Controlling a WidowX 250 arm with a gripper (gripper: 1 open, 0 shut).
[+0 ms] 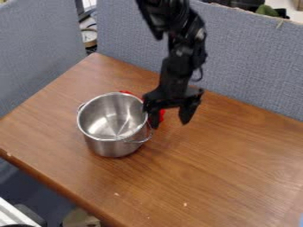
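A silver metal pot (pixel 112 126) with side handles stands on the wooden table at centre left. My black gripper (pixel 168 109) is low over the table just right of the pot, its two fingers apart, open. A red object (pixel 126 92) lies behind the pot and under the gripper, mostly hidden by them; a bit of red shows between the fingers, and I cannot tell whether the fingers touch it.
Grey padded walls (pixel 249 62) border the table at the back and left. The right and front of the wooden table (pixel 225 177) are clear.
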